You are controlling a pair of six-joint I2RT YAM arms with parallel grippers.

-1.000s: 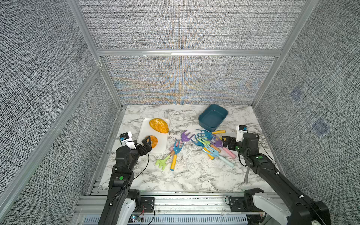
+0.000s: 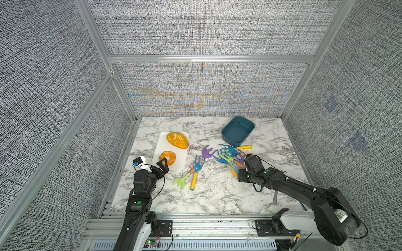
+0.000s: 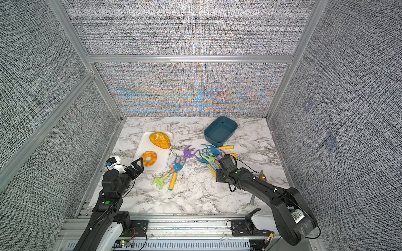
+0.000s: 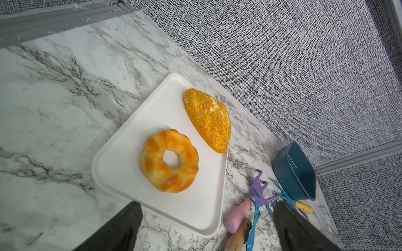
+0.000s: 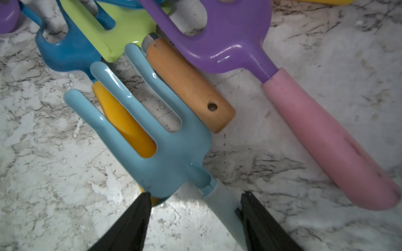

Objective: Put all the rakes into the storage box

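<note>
A light blue rake [image 5: 171, 159] with a pale blue handle lies across a pile of other rakes in the right wrist view. My right gripper is low over it, fingers apart. The rake's handle passes between its fingers, close to the right one, which hides the handle's far end. From above, the right arm covers most of this rake. Beyond the pile, the dark teal storage box [image 2: 237, 130] stands empty at the back. My left gripper hangs open by the front of the white tray, nothing between its fingers.
A purple rake with a pink handle [image 5: 330, 138] and a wooden handle [image 5: 188, 81] lie close beside the light blue rake. Left of the pile are a green rake [image 2: 181, 181] and the white tray [image 2: 180, 161] with two breads. The front middle table is clear.
My right gripper has moved left and toward the front, from beside the pile to over the light blue rake. The left arm shifted slightly. The rakes look unmoved.
</note>
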